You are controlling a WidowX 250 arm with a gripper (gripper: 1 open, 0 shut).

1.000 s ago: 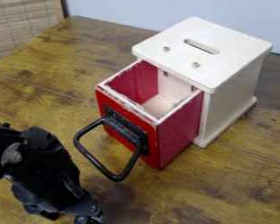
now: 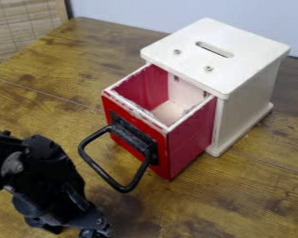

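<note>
A white wooden box (image 2: pixel 238 102) with a slot in its lid stands at the centre right of the table. Its red drawer (image 2: pixel 186 139) is pulled out toward the front left, and its visible floor is pale. A black loop handle (image 2: pixel 101 172) hangs off the drawer's front. My black gripper (image 2: pixel 77 218) is low at the bottom left, apart from the handle and below it. Its fingertips are dark and partly cut off by the frame's lower edge, so whether it is open or shut is unclear.
The wooden table (image 2: pixel 52 84) is clear to the left of the drawer and to the right and front of the box. A bamboo mat (image 2: pixel 21 23) is at the top left, and a pale wall runs along the back.
</note>
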